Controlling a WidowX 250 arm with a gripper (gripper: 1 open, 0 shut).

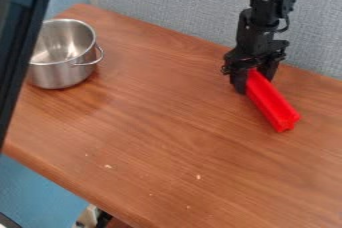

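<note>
My black gripper (246,76) is low at the back right of the wooden table (160,152), shut on the rear end of a long red block (274,105). The block lies slanted, its front end pointing toward the lower right. The fingertips are partly hidden behind the block, and I cannot tell whether it rests fully on the table.
A steel pot (64,62) with side handles stands at the table's back left. The middle and front of the table are clear apart from small specks. A grey panel stands along the back, and a dark frame edge cuts across the left of the view.
</note>
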